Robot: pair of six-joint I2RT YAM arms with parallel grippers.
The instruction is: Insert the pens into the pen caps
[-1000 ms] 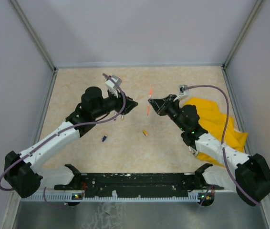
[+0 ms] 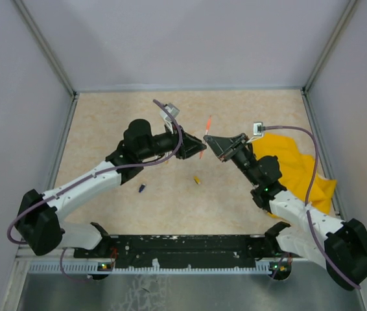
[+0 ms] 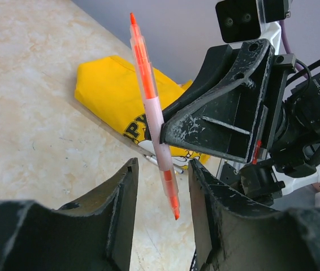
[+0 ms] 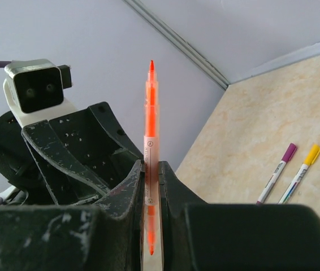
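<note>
My right gripper is shut on the white middle of an orange double-ended pen (image 4: 151, 121), which stands nearly upright with both orange ends free. No cap covers its pointed tip at either end. My left gripper is open; in its wrist view the pen's lower end appears in the gap between the fingers, though contact cannot be made out. From above, the left gripper (image 2: 203, 146) is right beside the pen. On the table lie a small yellow cap (image 2: 197, 180) and a dark blue cap (image 2: 142, 188).
A purple pen (image 4: 277, 173) and a yellow-ended pen (image 4: 301, 173) lie side by side on the table. The yellow bag (image 2: 292, 167) covers the table's right side, with a pen (image 3: 163, 162) lying along its edge. Table space at the back is clear.
My left gripper has moved right, up to the orange pen. The right gripper, still shut on the pen, has shifted slightly. The caps on the table have stayed put.
</note>
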